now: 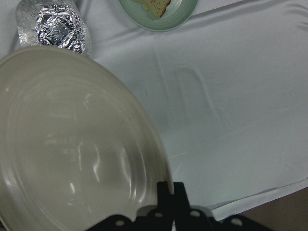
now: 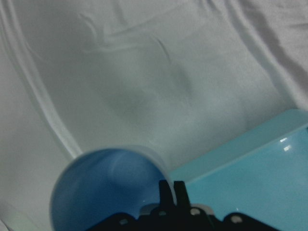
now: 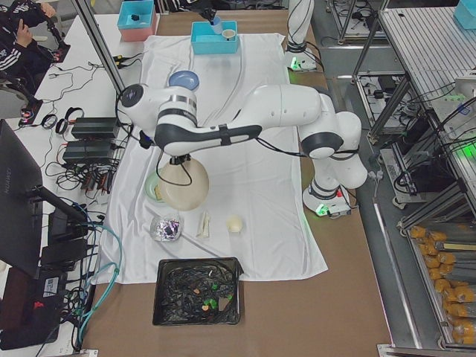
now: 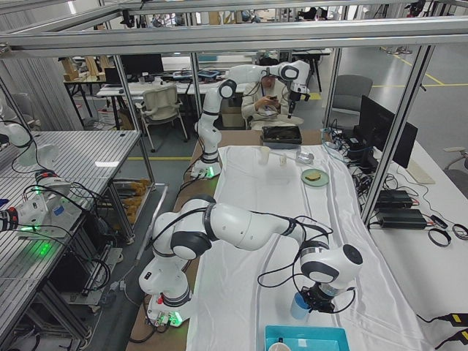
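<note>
My left gripper is shut on the rim of a cream plate (image 1: pixel 77 134); in the camera left view this plate (image 3: pixel 190 190) hangs in front of a green plate (image 1: pixel 159 24) with a piece of bread (image 1: pixel 154 6). A foil-topped container (image 1: pixel 57 29) lies near it. My right gripper is shut on the rim of a blue cup (image 2: pixel 101 187), beside the turquoise bin (image 2: pixel 240 192).
A blue plate (image 3: pixel 183 78) lies on the white cloth. A black tray (image 3: pixel 171 312) with scraps stands at the near end, with a small cream cup (image 3: pixel 234 223) nearby. Much of the cloth is clear.
</note>
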